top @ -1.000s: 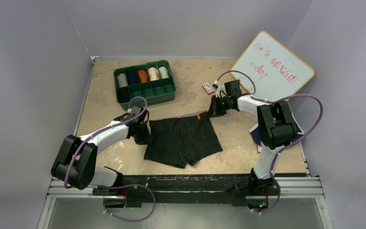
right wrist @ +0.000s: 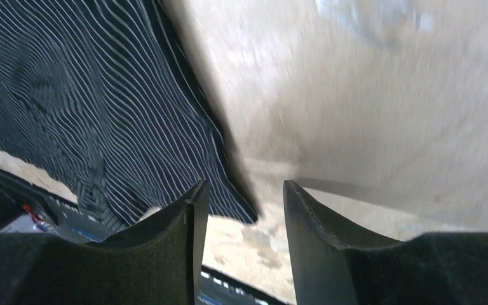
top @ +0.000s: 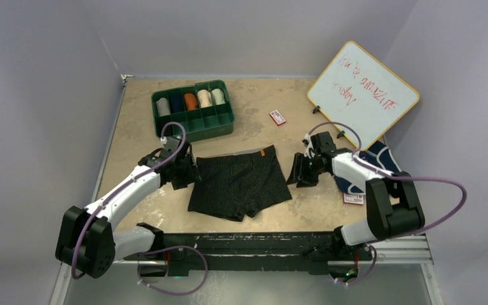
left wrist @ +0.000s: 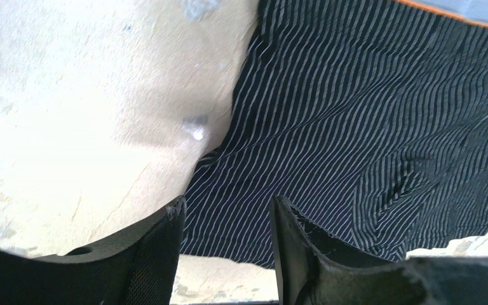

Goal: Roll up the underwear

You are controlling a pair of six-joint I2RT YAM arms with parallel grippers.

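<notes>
Dark striped underwear lies spread nearly flat on the table, waistband toward the back and legs toward the front edge. An orange tag shows at the right end of its waistband. My left gripper is open above the cloth's left leg, with nothing gripped. The right gripper also stands open, at the right side of the cloth; one leg corner shows between its fingers in the right wrist view. Some creases run across the fabric in the left wrist view.
A green divided box holding several rolled cloths stands at the back left. A whiteboard leans at the back right, with a small red-white box to its left. Folded navy cloth lies partly behind the right arm.
The right gripper has let go of the waistband's right corner and moved toward the front, along the cloth's right side. The left gripper has shifted slightly left. The underwear moved a little left.
</notes>
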